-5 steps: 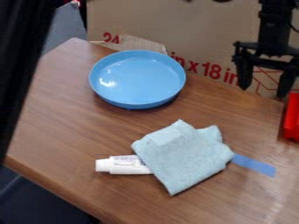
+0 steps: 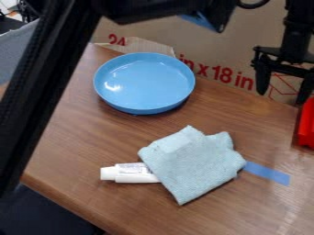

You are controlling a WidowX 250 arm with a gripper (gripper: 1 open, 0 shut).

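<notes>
My black gripper (image 2: 282,84) hangs at the upper right above the wooden table, open, with nothing visible between its fingers, beside the red object (image 2: 306,125) cut off at the right edge. A blue plate (image 2: 143,83) lies at the back left. A folded light blue cloth (image 2: 194,165) lies in the front middle, over part of a white tube (image 2: 128,173) that sticks out to its left. A strip of blue tape (image 2: 269,173) is on the table right of the cloth.
Cardboard (image 2: 203,46) with red printing stands behind the table. A dark arm or bar crosses the upper left of the view. Bare tabletop (image 2: 73,128) shows at the left and between plate and cloth.
My gripper is now slightly lower than a second ago. The table's objects have not moved.
</notes>
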